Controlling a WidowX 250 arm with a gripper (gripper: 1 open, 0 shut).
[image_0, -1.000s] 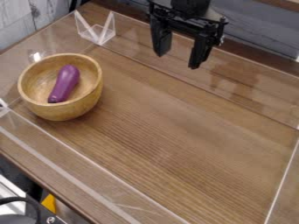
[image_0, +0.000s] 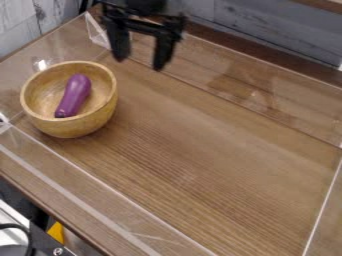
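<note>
My gripper (image_0: 140, 45) is at the top of the view, left of centre, blurred, with dark fingers pointing down over the back of the table. Below it to the left, a wooden bowl (image_0: 100, 109) holds a purple oblong object (image_0: 74, 95), possibly an eggplant. The gripper is apart from the bowl and higher in the view. The blur hides detail between the fingers.
The wooden table (image_0: 227, 160) is clear across the middle and right. Low walls border it at the back. At the lower left edge are dark cables and a small yellow item (image_0: 56, 230).
My gripper has moved left from the upper middle-right toward the upper left, above and behind the bowl. The bowl and purple object have not moved.
</note>
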